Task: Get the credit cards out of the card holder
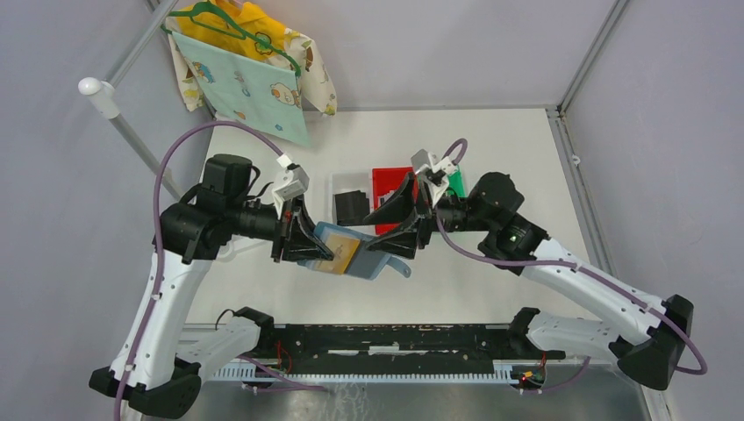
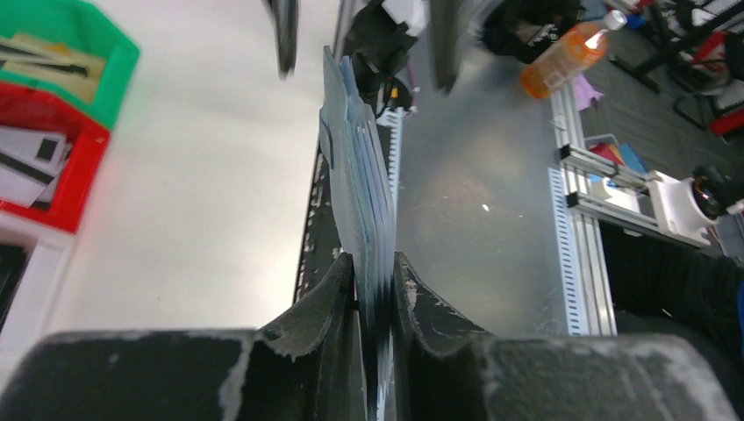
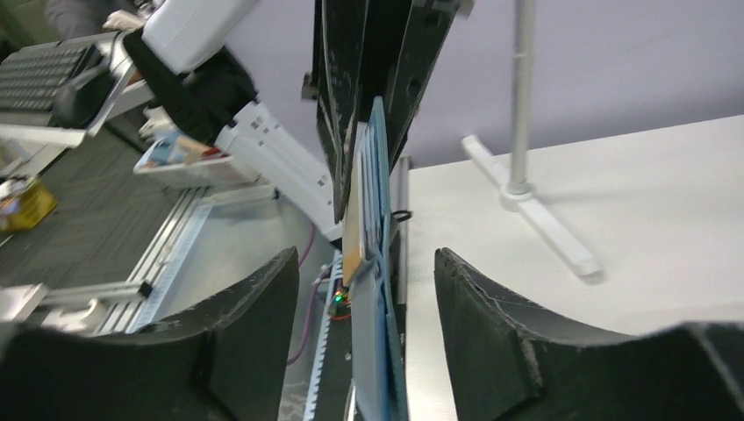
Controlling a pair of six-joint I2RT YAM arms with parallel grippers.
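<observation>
A blue card holder (image 1: 366, 265) with a tan-yellow card face (image 1: 340, 251) hangs over the front of the table between my arms. My left gripper (image 1: 326, 254) is shut on its left part; in the left wrist view the holder (image 2: 361, 189) stands edge-on, pinched between the pads. At its right side, my right gripper (image 1: 374, 232) has its fingers spread. The right wrist view shows the holder's layered edge (image 3: 377, 333) between those fingers, with a gap on both sides. Card edges (image 3: 354, 241) still show inside the holder.
Behind the arms stand a white tray (image 1: 332, 206) with a black item, a red tray (image 1: 382, 173), and a green tray (image 1: 456, 182), partly hidden by the right arm. Clothes (image 1: 254, 92) hang from a rack at back left. The table's right side is clear.
</observation>
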